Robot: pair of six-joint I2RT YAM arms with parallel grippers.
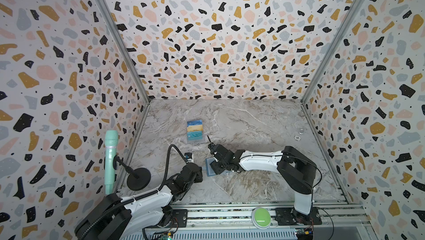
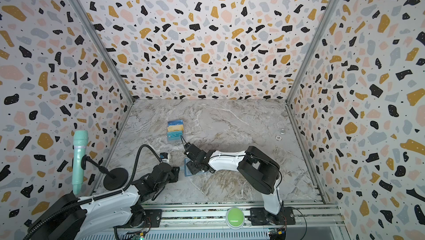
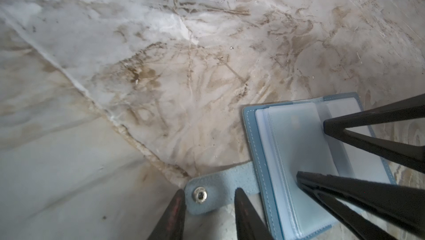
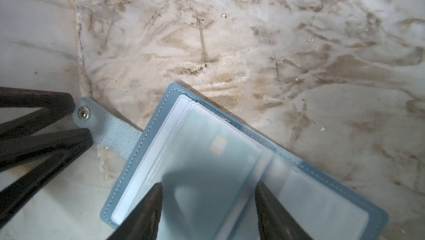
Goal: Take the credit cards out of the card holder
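The light blue card holder (image 4: pixel 203 164) lies open flat on the marble, its clear sleeves facing up. From its left edge sticks a strap (image 3: pixel 223 186) with a metal snap. My left gripper is part open, its fingertips either side of the strap in its own view; whether they touch it cannot be told. Above the sleeves, my right gripper also stands part open, with nothing gripped between its fingers. Blue, yellow and teal cards (image 1: pixel 194 130) lie in a clear tray (image 1: pixel 195 140) behind the holder.
A dark round stand (image 1: pixel 139 178) holding a mint-green microphone-like tube (image 1: pixel 110 160) stands at the left. Small clear and white items (image 1: pixel 297 137) lie at the far right. The back of the table is bare.
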